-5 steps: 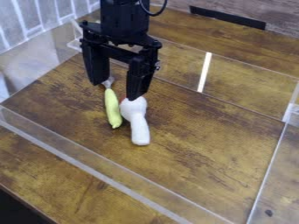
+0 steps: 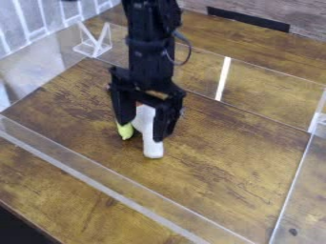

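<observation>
My black gripper (image 2: 143,107) hangs low over the middle of the wooden tabletop (image 2: 230,172), its fingers open, one to the left and one to the right. Just beneath it lie a white elongated object (image 2: 152,142) and a slim yellow-green object (image 2: 125,131), both partly hidden by the gripper. Whether the fingertips touch either one is hard to tell.
Clear low walls run along the left, front and right of the wooden area. A clear plastic piece (image 2: 94,38) stands at the back left. The wood to the right and in front is bare.
The gripper has come down toward the white and yellow-green objects, covering more of them. The two objects look to be in the same places.
</observation>
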